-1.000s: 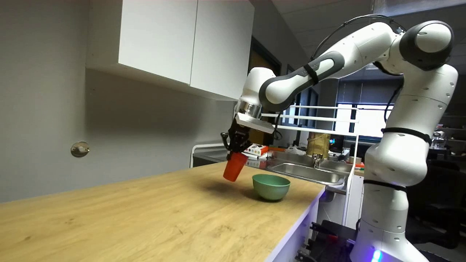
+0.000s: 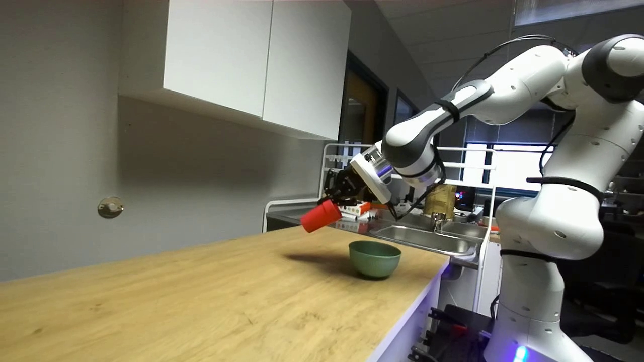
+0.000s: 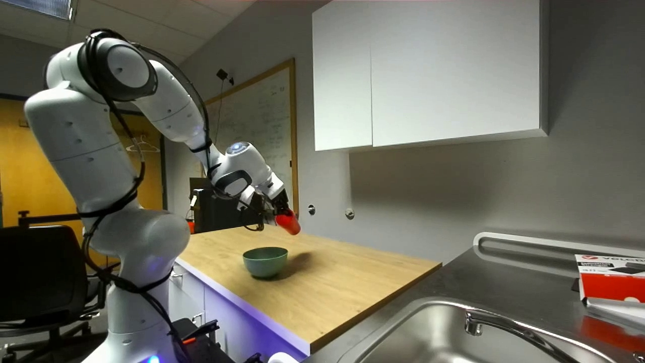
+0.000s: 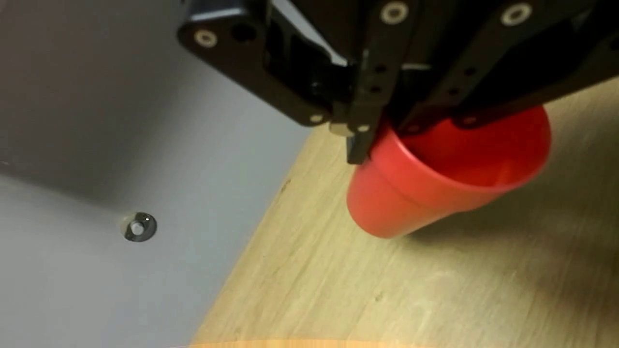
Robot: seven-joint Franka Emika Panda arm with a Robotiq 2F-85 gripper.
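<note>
A red cup hangs tilted above the wooden counter, its base pointing down and away from the arm. My gripper is shut on the cup's rim, with one finger outside the wall and the other reaching inside the mouth. In the wrist view the visible part of the red interior looks empty; the far inside is partly hidden by the gripper. A green bowl stands upright on the counter, apart from the cup and nearer the arm's base. In the second exterior view the cup is above and beyond the bowl.
The wooden counter is clear apart from the bowl. White cabinets hang on the wall above it. A steel sink and a red-and-white box lie past the counter's end. A white rack stands by the sink.
The wrist has tilted, so the cup leans much further over and sits slightly higher than before. The forearm has come down and back. The bowl has stayed in place.
</note>
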